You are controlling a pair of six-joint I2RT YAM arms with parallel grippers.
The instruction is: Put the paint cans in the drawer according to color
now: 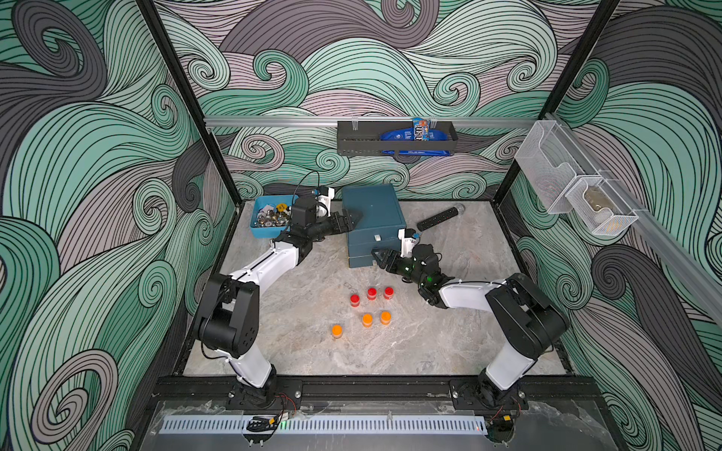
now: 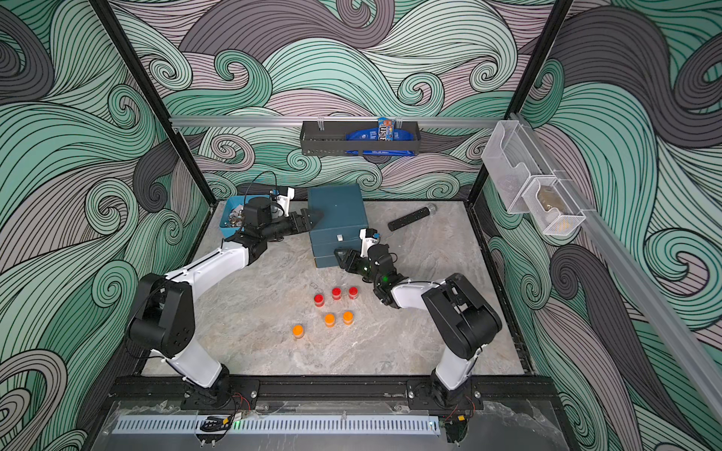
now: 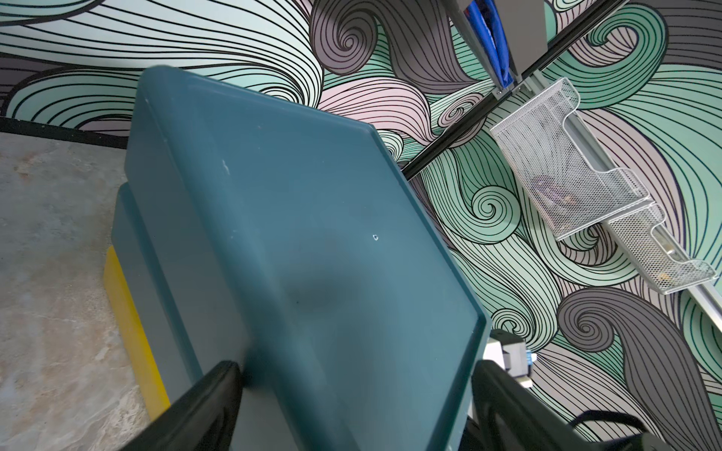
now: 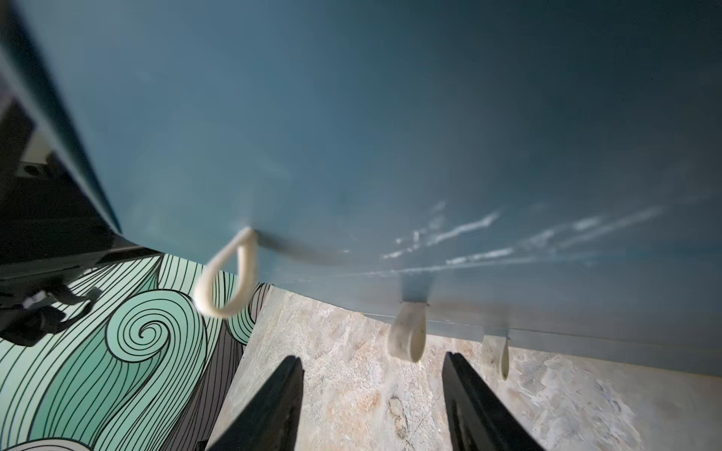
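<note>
Three red-topped paint cans [image 1: 371, 293] and three orange-topped cans [image 1: 367, 320] stand on the table in front of the blue drawer cabinet [image 1: 372, 206]. Its drawers look closed. White loop pulls show on its front: the nearest pull [image 4: 225, 282], a middle pull [image 4: 408, 332] and a far pull [image 4: 496, 355]. My left gripper is spread open at the cabinet's left side, an edge of the cabinet lying between its fingers; contact is unclear. Close before the cabinet front, my right gripper is open and empty, its fingers below the pulls in the right wrist view.
A blue bin [image 1: 264, 218] of small items stands behind the left arm. Right of the cabinet lies a black cylindrical object [image 1: 440, 217]. A dark shelf [image 1: 361, 143] and wire baskets [image 1: 545, 165] hang above. The front table is free around the cans.
</note>
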